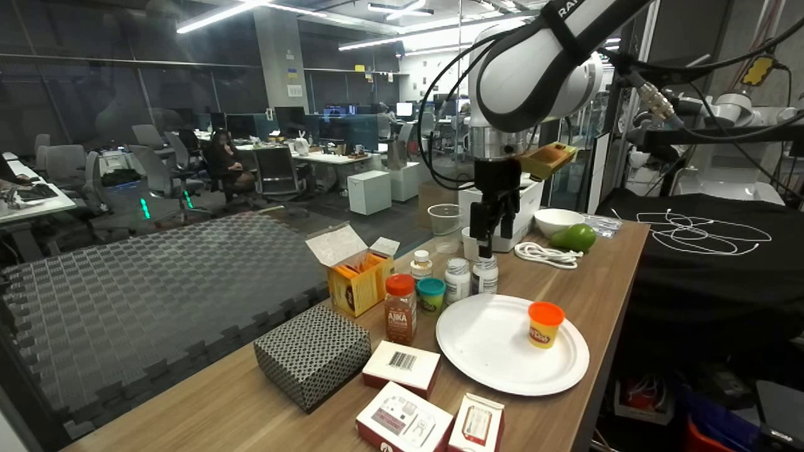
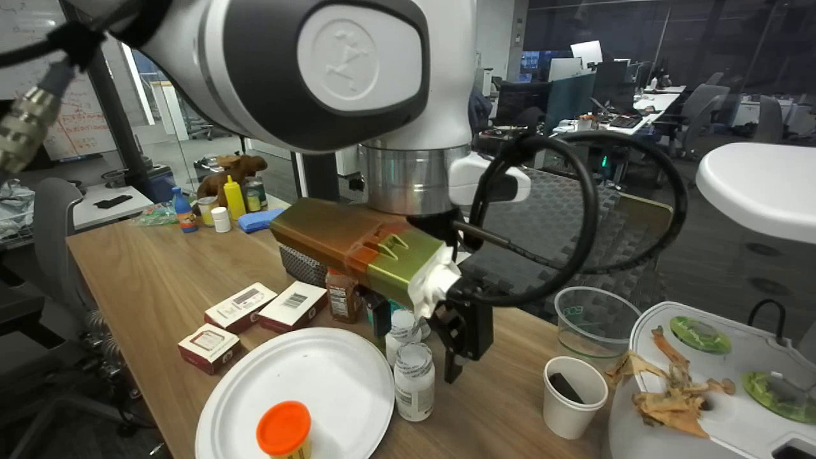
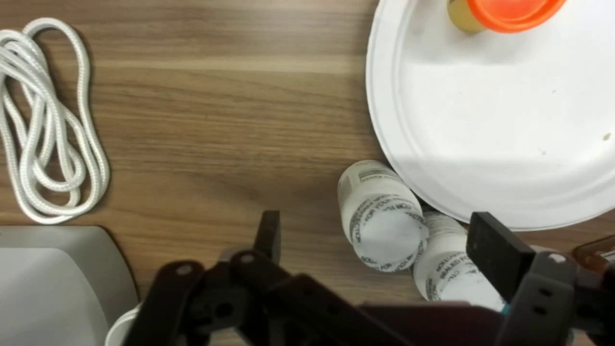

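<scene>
My gripper is open above two white bottles at the plate's edge, its fingers spread wide with nothing held. In the wrist view the nearer white bottle [image 3: 387,230] lies between the two fingers, below them. The second white bottle [image 3: 461,282] is partly covered by the right-hand finger. A white paper plate [image 2: 329,367] carries a Play-Doh tub with an orange lid [image 1: 544,324]. A teal-lidded tub [image 1: 431,295] stands beside the bottles in exterior view 1.
A red-lidded spice jar [image 1: 401,309], a patterned box [image 1: 313,354] and several small white-and-red boxes crowd the near side. A white cup [image 2: 574,398], coiled white rope [image 3: 49,121] and grey appliance [image 3: 52,282] lie beyond. Bare table separates rope and plate.
</scene>
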